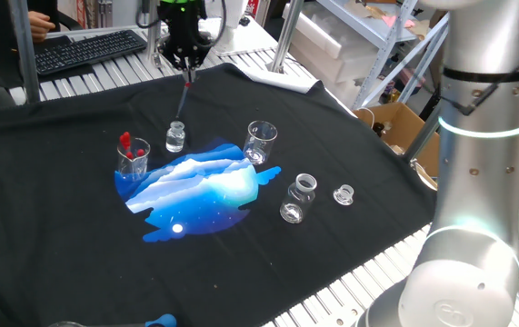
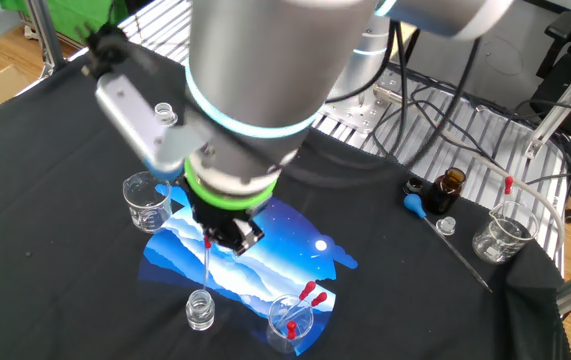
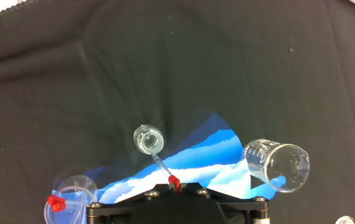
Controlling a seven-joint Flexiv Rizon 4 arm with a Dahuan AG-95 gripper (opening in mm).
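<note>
A glass dropper [image 2: 206, 268] with a red bulb hangs slantwise from my gripper [image 1: 187, 78], which is shut on the bulb end [image 3: 175, 182]. Below it stands a small clear glass bottle [image 1: 175, 137], upright and uncapped. The dropper's lower end is at the bottle's mouth in both exterior views. In the wrist view it meets the near rim of the bottle [image 3: 148, 139]; whether the tip is inside the neck I cannot tell. Nearby, a beaker [image 2: 290, 322] holds several more red-bulbed droppers.
An empty beaker [image 1: 260, 143], a wider open jar [image 1: 297, 199] and a glass stopper [image 1: 344, 194] stand on the black cloth. A blue-and-white picture [image 1: 195, 195] lies between them. On the robot's side are a brown bottle [image 2: 446, 190], a blue-bulbed pipette [image 2: 414, 205] and another beaker [image 2: 505, 232].
</note>
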